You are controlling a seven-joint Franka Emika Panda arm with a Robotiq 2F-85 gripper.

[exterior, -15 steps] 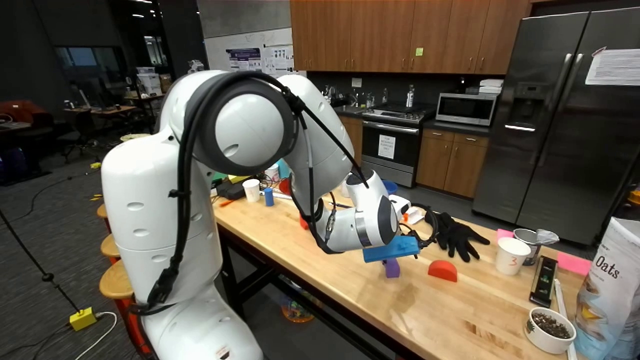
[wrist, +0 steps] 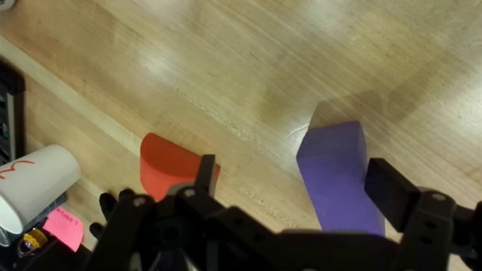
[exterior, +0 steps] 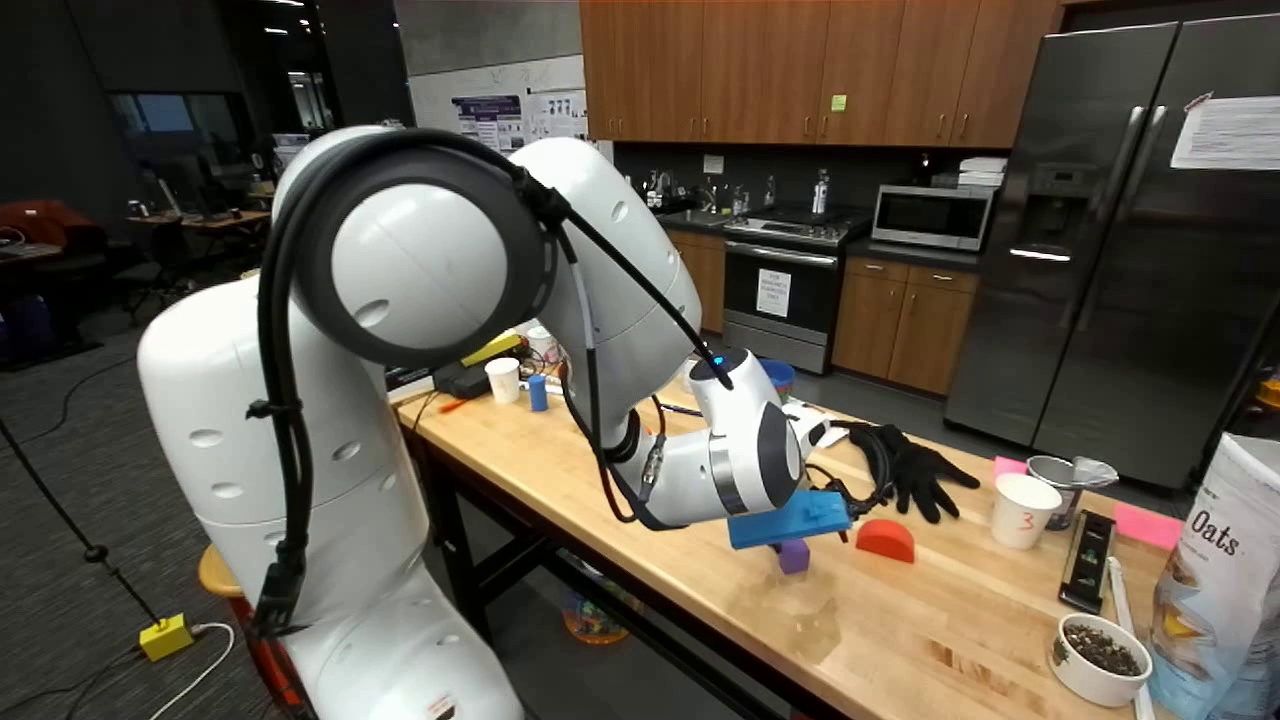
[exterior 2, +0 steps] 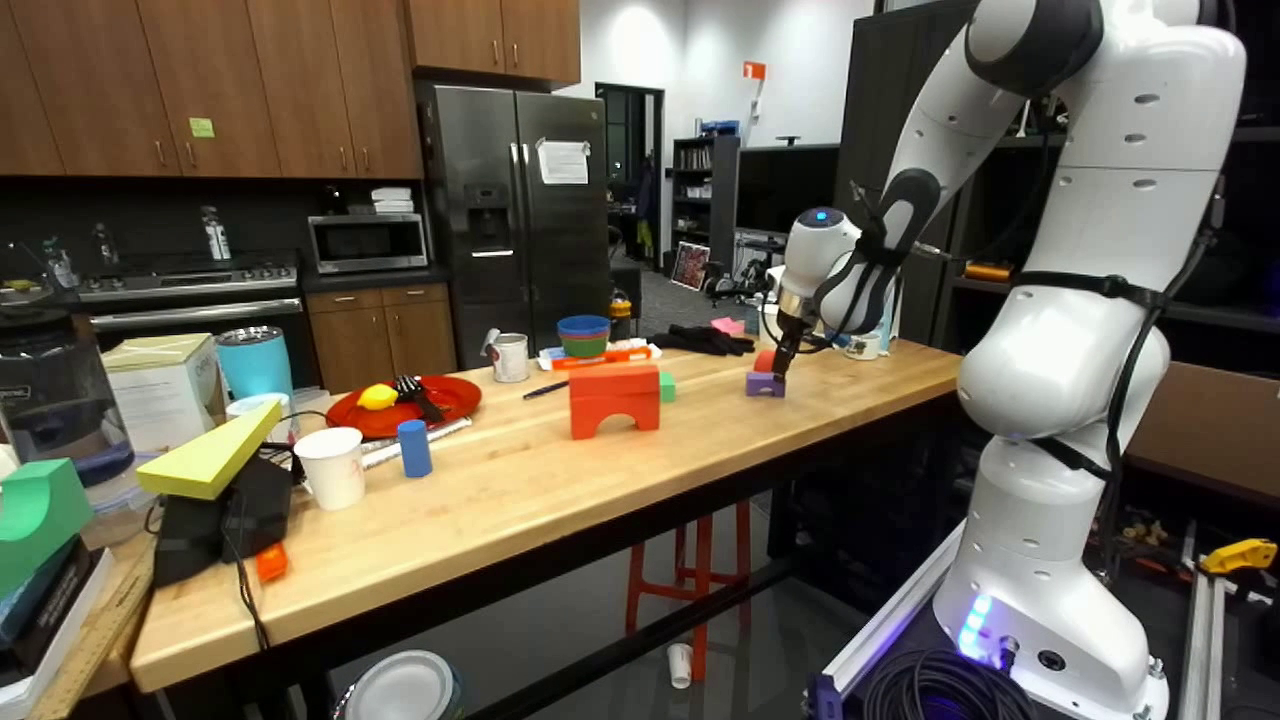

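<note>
A purple block (wrist: 339, 176) appears on the right in the wrist view, between the fingers of my gripper. The fingers stand open. The right finger (wrist: 391, 194) is close against the block's side; a wide gap separates the left finger (wrist: 206, 174) from it. In exterior view 2 the purple block (exterior 2: 764, 384) appears to rest on the table directly below the gripper. Exterior view 1 shows only part of the purple block (exterior: 793, 556), under the blue piece (exterior: 788, 520) at my wrist.
A red half-round block (wrist: 169, 162) stands on the table beyond the left finger. Black gloves (exterior: 924, 474), a white cup (exterior: 1026, 510) and a small bowl (exterior: 1098, 660) lie farther right. An orange arch (exterior 2: 614, 398) stands on the table. Bare wood surrounds the purple block's front.
My arm has swung and its wrist sits a little lower. In exterior view 1 the purple block has shifted a little down and right.
</note>
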